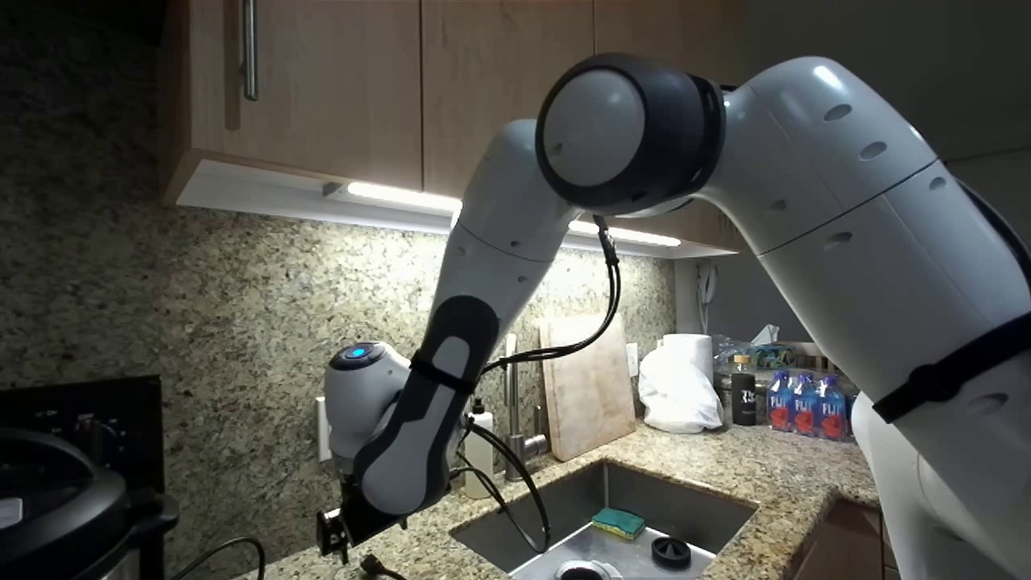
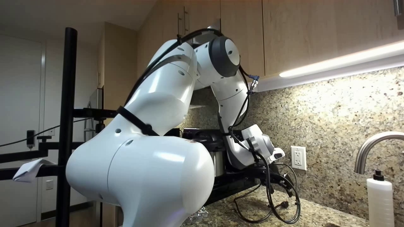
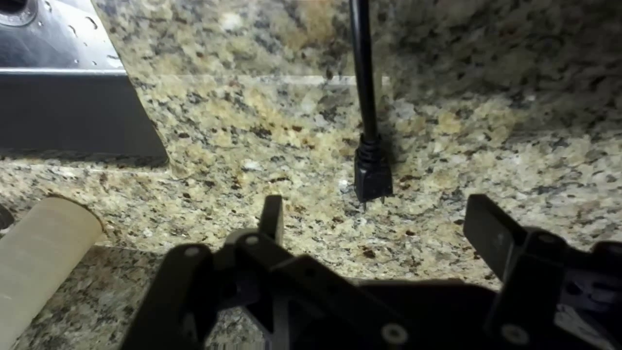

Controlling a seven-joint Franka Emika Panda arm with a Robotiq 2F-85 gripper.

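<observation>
A black power plug on a cord lies on the granite counter, its prongs toward the bottom of the wrist view. My gripper is open, its fingers wide apart on either side of the plug, with only bare counter and the plug showing between them. How high the fingers stand over the counter I cannot tell. In exterior view 1 the plug shows at the bottom edge, just right of my gripper. A white wall outlet is on the granite backsplash; in exterior view 1 my arm hides most of it.
The sink holds a green sponge and a black drain piece. A soap bottle stands by the faucet. A black cooker is at the left. Cables hang in loops from my arm.
</observation>
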